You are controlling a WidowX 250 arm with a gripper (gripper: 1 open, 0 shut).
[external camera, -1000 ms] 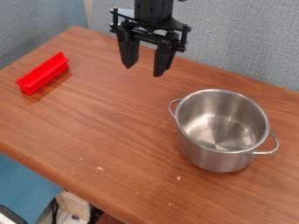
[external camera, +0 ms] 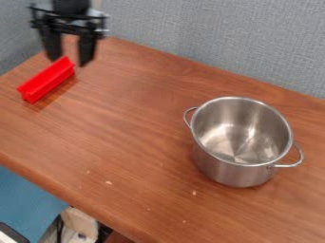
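My black gripper is blurred at the top left, its two fingers apart with nothing seen between them, just above and behind a red rectangular block lying on the wooden table. A steel pot with two side handles stands on the right of the table.
The middle of the table is clear. Grey walls bound the table at the back. Beyond the near left edge are a blue surface and some clutter at the bottom left.
My gripper has moved from the upper middle leftward, to above the red block. The block and the pot have not moved.
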